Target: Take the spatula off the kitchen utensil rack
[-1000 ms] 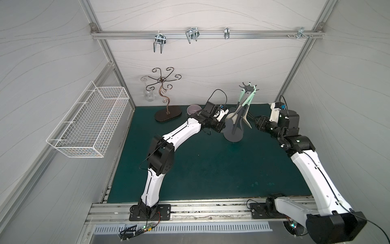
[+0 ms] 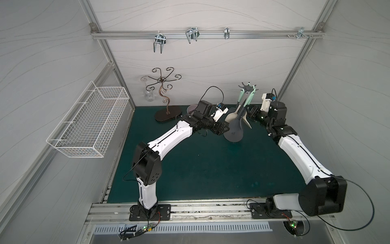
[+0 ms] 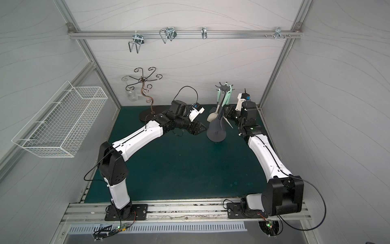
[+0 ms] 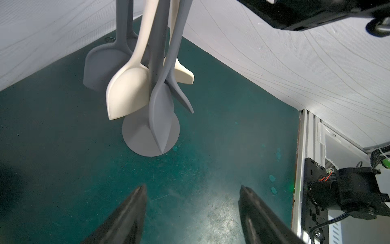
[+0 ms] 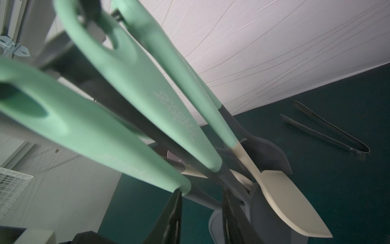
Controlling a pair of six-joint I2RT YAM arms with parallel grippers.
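The grey utensil rack (image 2: 245, 86) stands at the table's back right on its round base (image 4: 138, 132). Several utensils with mint-green handles hang from it. A cream spatula head (image 5: 294, 201) and a green handle (image 5: 158, 91) marked with white lettering show in the right wrist view. Another cream head (image 4: 128, 91) and grey heads hang in the left wrist view. My right gripper is close by the rack's right side, fingers parted; a grey shaft passes behind or between them, cannot tell which. On the rack's left, my left gripper stands open and empty, raised well above the base.
Metal tongs (image 5: 333, 132) lie on the table beyond the rack. A brown scroll stand (image 2: 167, 113) with a hanging glass is at back left, near a mauve bowl (image 2: 191, 108). A white wire basket (image 2: 93, 122) hangs at left. The front table is bare.
My right arm has moved left, bringing its gripper closer to the hanging handles. The left arm's elbow has shifted left while its gripper has moved only slightly.
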